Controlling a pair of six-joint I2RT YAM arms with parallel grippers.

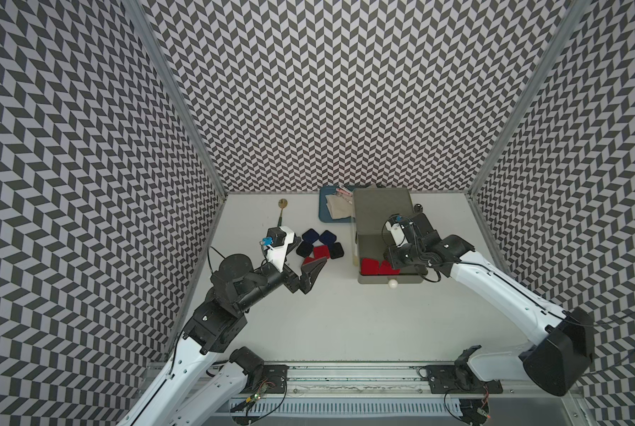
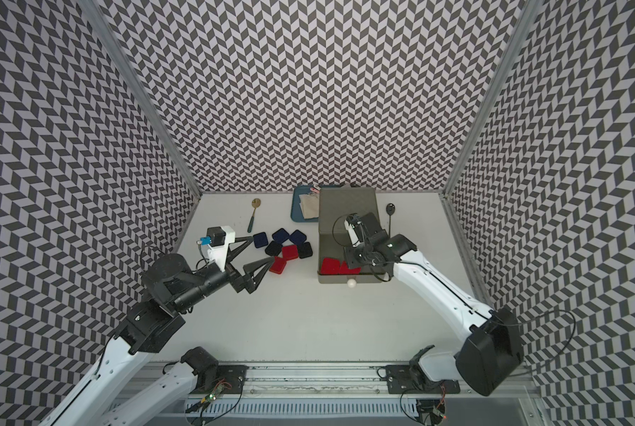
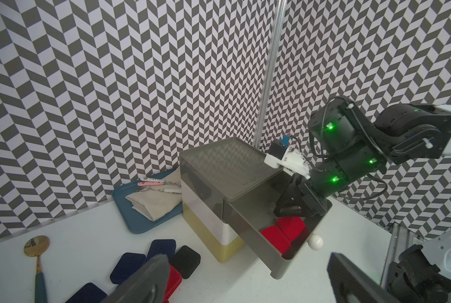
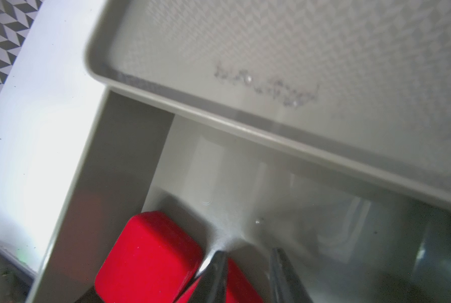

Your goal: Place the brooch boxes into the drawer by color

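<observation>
The drawer [image 4: 205, 171] is pulled out from the grey-topped cabinet, with two red brooch boxes [image 4: 144, 257] lying in its front part. My right gripper is inside it, part open just over the red boxes, with nothing seen held. On the table left of the cabinet lie several dark blue boxes [image 3: 127, 267], black boxes [image 3: 184, 260] and red boxes [image 2: 289, 252], grouped together. My left gripper [image 2: 250, 261] stands open above the table, left and in front of that group, holding nothing.
A blue tray [image 3: 132, 217] with a cloth and pink-handled items sits behind the boxes. A gold spoon [image 2: 255, 203] lies at the back left, a dark spoon [image 2: 390, 210] right of the cabinet. The front of the table is clear.
</observation>
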